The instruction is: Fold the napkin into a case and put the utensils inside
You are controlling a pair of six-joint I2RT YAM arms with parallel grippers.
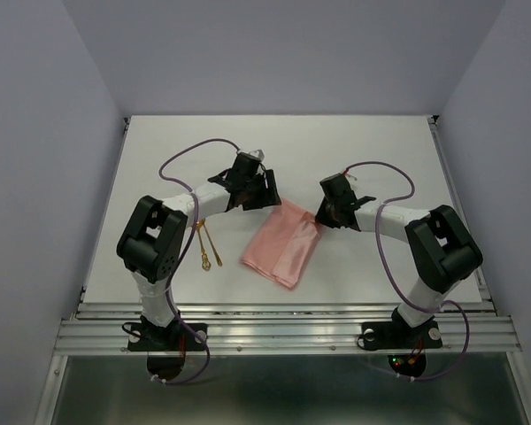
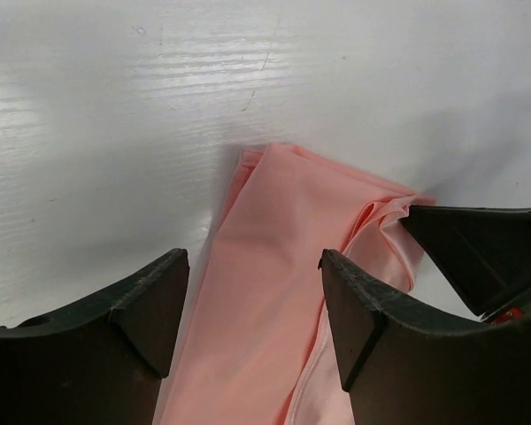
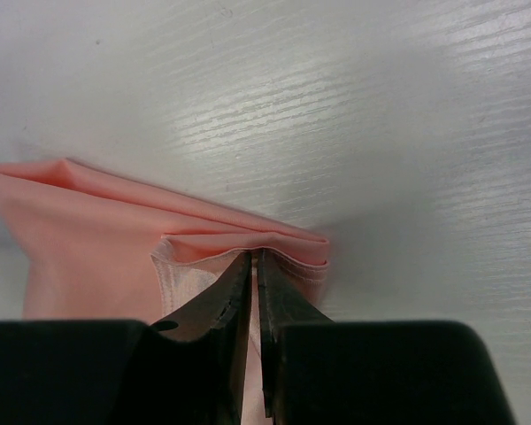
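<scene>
The pink napkin (image 1: 280, 246) lies slanted mid-table, folded into a narrow strip with a lengthwise seam. My left gripper is open over its far end, with no cloth held between the fingers. At the far right corner, my right gripper has its fingertips close together at the folded edge, a thin gap between them. Cloth bunches there in the left wrist view; whether it is pinched cannot be told. Two gold utensils, one thicker (image 1: 203, 252) and one slimmer (image 1: 213, 247), lie left of the napkin, their upper ends hidden under the left arm.
Bare white table (image 1: 283, 142) stretches beyond the napkin and to its right. Both gripper tips are near each other over the napkin's far end. The table's front edge and metal rail (image 1: 274, 328) are below.
</scene>
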